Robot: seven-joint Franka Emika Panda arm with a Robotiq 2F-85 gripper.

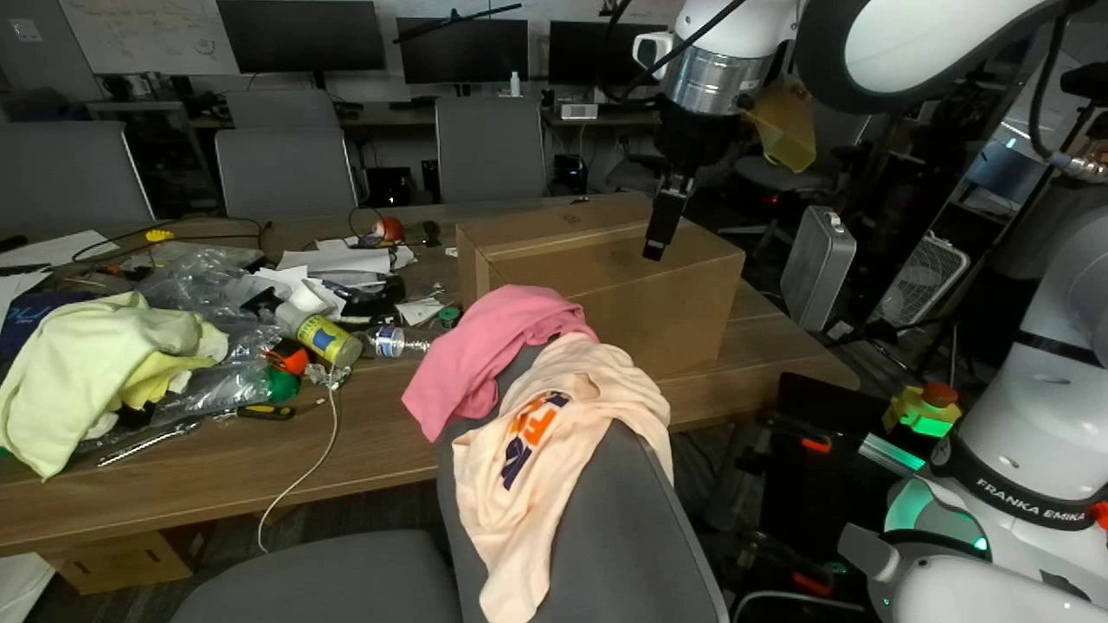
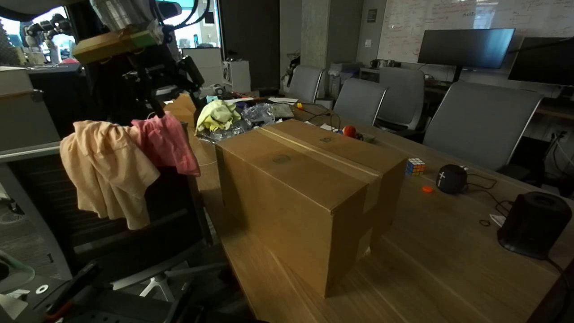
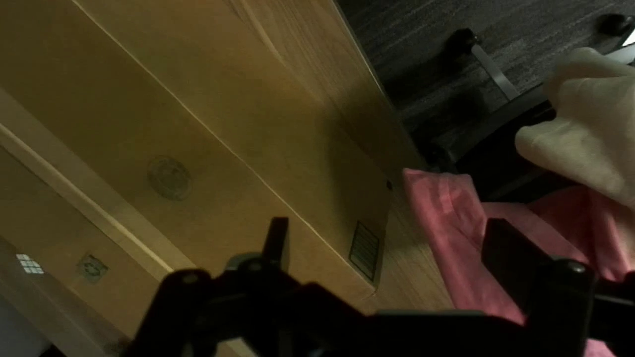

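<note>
A pink cloth [image 1: 496, 351] and a peach cloth [image 1: 561, 426] with an orange and purple print hang over the back of a grey chair [image 1: 623, 509]. In the wrist view my gripper is open, its fingers wide apart and nothing held. The pink cloth [image 3: 458, 238] shows by the right finger [image 3: 512, 259], while the peach cloth [image 3: 586, 134] lies farther right. Seen from the first exterior view, the gripper [image 1: 656, 249] points down before the large cardboard box [image 1: 623, 301]. The second exterior view has the gripper [image 2: 175, 97] above the pink cloth [image 2: 167, 142].
The closed box [image 2: 290, 215] takes up much of the table [image 2: 430, 269] beside the chair. A yellow cloth [image 1: 104, 363], plastic wrap and several small items clutter the table's other end. A Rubik's cube [image 2: 415, 166] and black speakers [image 2: 450, 178] stand beyond the box.
</note>
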